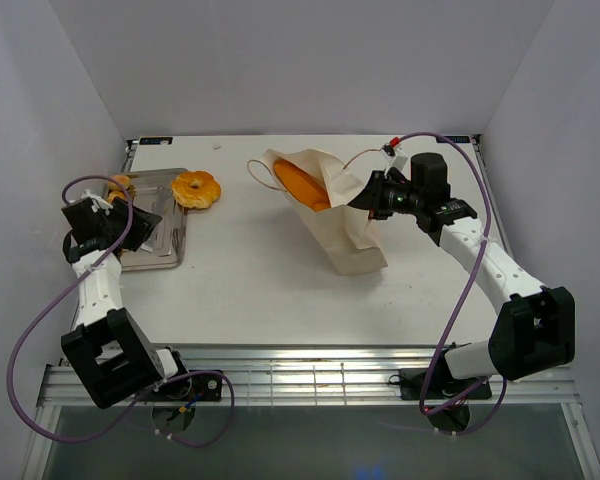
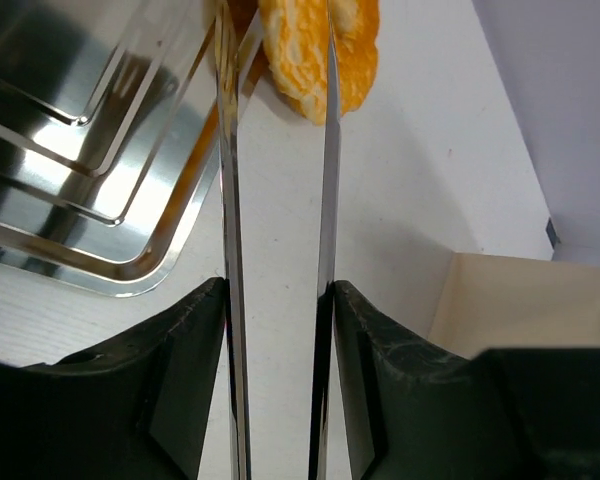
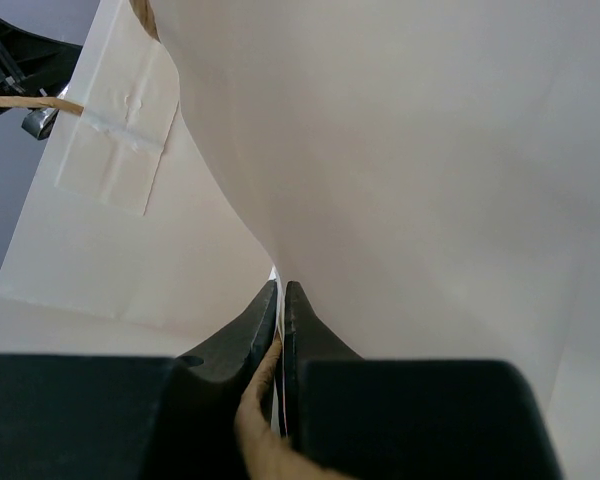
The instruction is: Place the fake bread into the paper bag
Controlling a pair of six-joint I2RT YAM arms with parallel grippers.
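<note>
The cream paper bag (image 1: 350, 235) stands tilted, its mouth toward the upper left. A smooth orange-brown patch shows inside the mouth; I cannot tell whether it is bread. My right gripper is shut on the bag's edge. My left gripper grips metal tongs (image 2: 234, 220), whose two arms stand apart with no bread clearly between them. The left arm hangs over the metal tray (image 1: 183, 240). Golden bread (image 1: 119, 184) at the tray's left side is mostly hidden under it. A ring-shaped bread (image 1: 196, 189) lies at the tray's upper right edge.
Bare white table (image 1: 240, 290) lies between tray and bag. A grey wall (image 1: 40, 200) rises close beside the left arm. The bag's looped handle (image 1: 263, 178) sticks out toward the left.
</note>
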